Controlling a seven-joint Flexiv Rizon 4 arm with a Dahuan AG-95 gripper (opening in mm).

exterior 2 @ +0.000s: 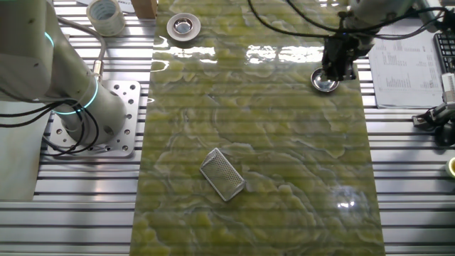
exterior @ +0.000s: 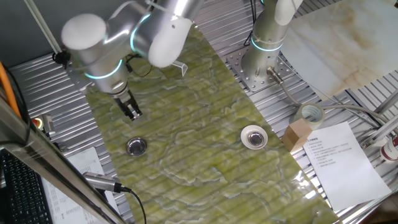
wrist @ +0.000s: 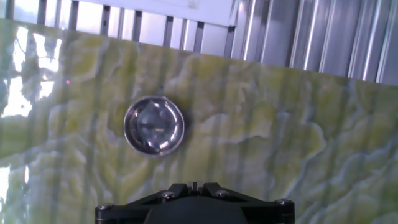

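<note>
A small shiny metal bowl [exterior: 137, 147] sits on the green marbled board; the wrist view shows the same bowl [wrist: 154, 126] left of centre and looks empty. My gripper [exterior: 134, 116] hangs above the board, a short way from that bowl. At the bottom of the wrist view, the tips of the gripper meet with nothing visible between them. Exterior view 2 has the gripper [exterior 2: 340, 71] partly overlapping the bowl [exterior 2: 325, 82]. Another metal bowl [exterior: 254, 138] rests on a white saucer [exterior: 247, 144]. A flat metal grater [exterior 2: 222, 174] lies on the board.
Near the saucer are a wooden block [exterior: 296, 135], a tape roll [exterior: 309, 113] and a printed sheet [exterior: 346, 163]. The base of my own arm [exterior: 264, 56] stands beside the board. A keyboard [exterior: 23, 191] and a cabled device [exterior: 102, 182] lie opposite. The board between the bowls is clear.
</note>
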